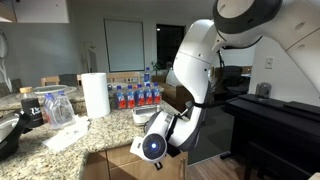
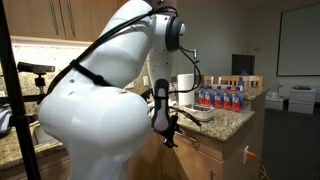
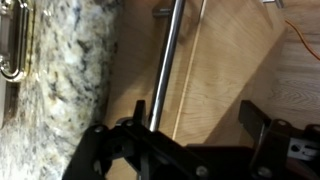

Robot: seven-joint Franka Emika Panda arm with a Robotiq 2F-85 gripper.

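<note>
A metal bar handle (image 3: 168, 62) runs along the wooden drawer front (image 3: 215, 75) below the counter edge in the wrist view. My gripper is open, its dark fingers well apart at the bottom of that view. The bar passes across the gap between them, and no grip on it shows. From exterior view 2, the arm reaches down over the counter's front edge beside the wooden drawers (image 2: 208, 150). The fingertips are too small there to judge their distance from the handle. In exterior view 1 the wrist hides much of the drawer front.
The speckled granite countertop (image 3: 62, 75) lies left of the handle in the wrist view. Several bottles with blue caps (image 1: 137, 98), a paper towel roll (image 1: 96, 95) and a metal rack (image 1: 144, 112) stand on it. Open floor (image 3: 298, 75) shows on the right.
</note>
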